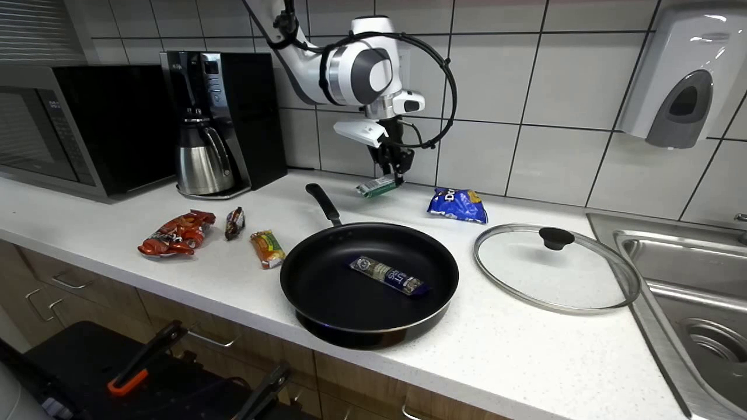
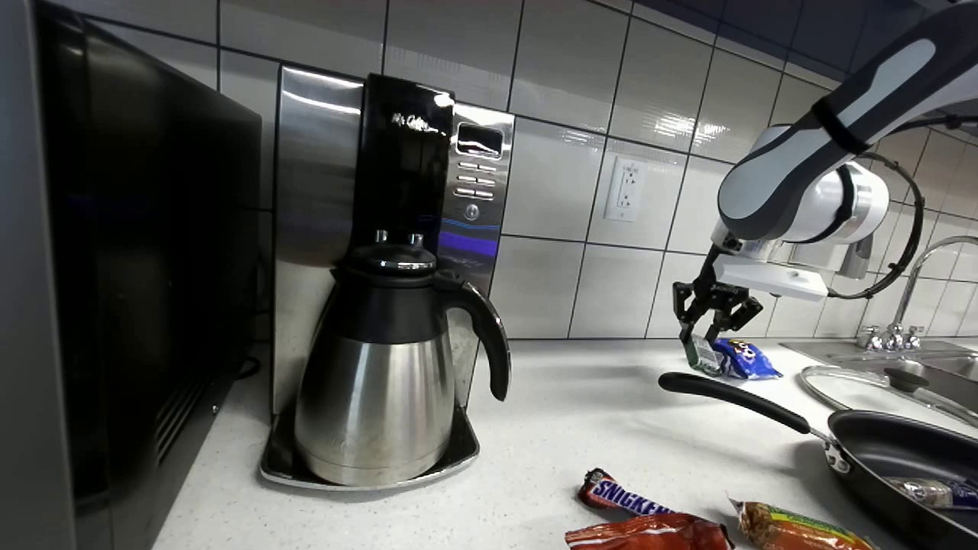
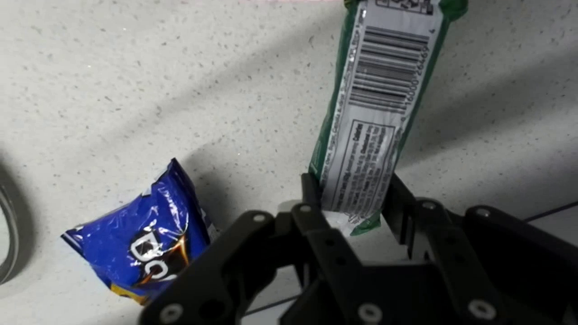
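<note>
A green-wrapped bar point(image 3: 374, 108) with a white barcode panel hangs above the counter, one end pinched between the black fingers of my gripper. In exterior view 1 my gripper point(image 1: 395, 181) is near the tiled wall, behind the pan's handle, and the green bar point(image 1: 378, 185) points out to its left. The black frying pan point(image 1: 315, 308) stands at the counter's front, with a blue-and-clear wrapped bar point(image 1: 388, 274) lying inside it. Right of the held bar, a blue snack bag point(image 1: 458, 204) rests on the counter.
A glass lid point(image 1: 560, 276) lies between pan and sink point(image 1: 690, 280). Left of the pan are an orange-wrapped snack point(image 1: 267, 248), a small brown-wrapped bar point(image 1: 235, 223) and a red bag point(image 1: 178, 234). A coffee maker point(image 1: 252, 119) and microwave point(image 1: 126, 126) fill the back left.
</note>
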